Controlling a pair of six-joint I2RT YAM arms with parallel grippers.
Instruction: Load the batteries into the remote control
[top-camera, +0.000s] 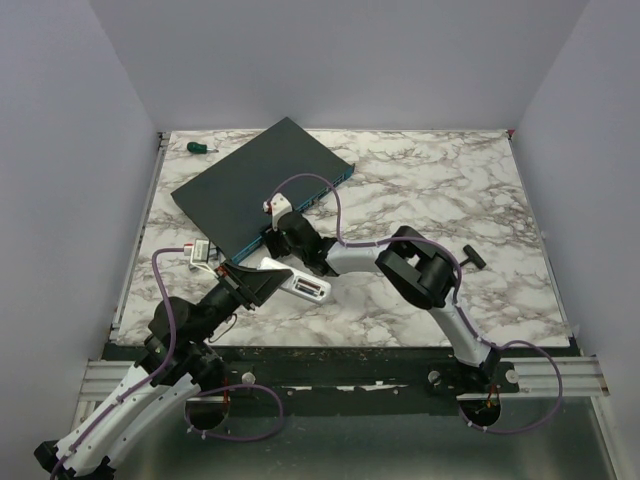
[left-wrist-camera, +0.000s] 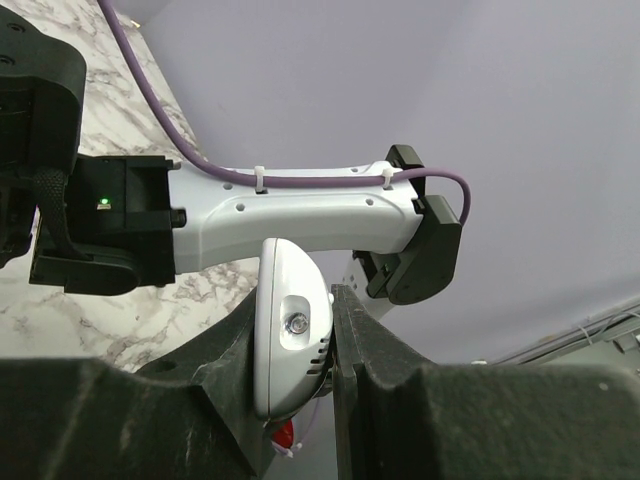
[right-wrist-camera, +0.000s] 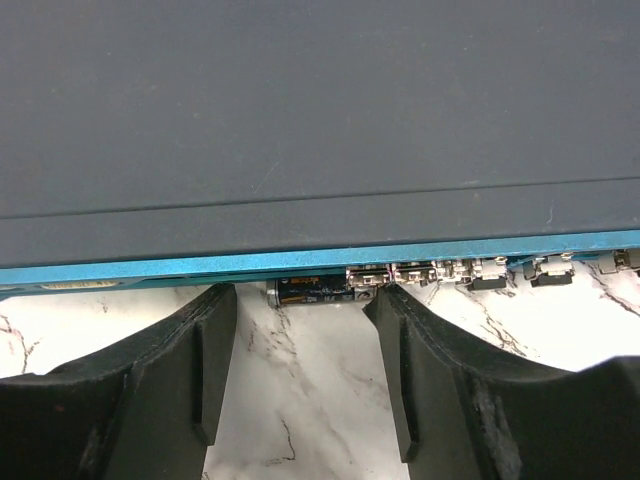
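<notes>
My left gripper (top-camera: 268, 281) is shut on the white remote control (top-camera: 308, 287), gripping it across one end; a dark slot on its upper face shows. In the left wrist view the remote (left-wrist-camera: 285, 330) stands end-on between the black fingers. My right gripper is part open at the edge of the dark slab. A dark battery (right-wrist-camera: 315, 290) lies lengthwise between its fingertips, at the teal edge. There is a gap on the battery's left, while the right fingertip is close to or touching its other end.
The big dark slab (top-camera: 255, 175) has a teal edge with several metal parts (right-wrist-camera: 455, 271) along it. A green-handled screwdriver (top-camera: 198, 148) is at the back left, a small black object (top-camera: 474, 257) at the right. The marble table is bare at the back right.
</notes>
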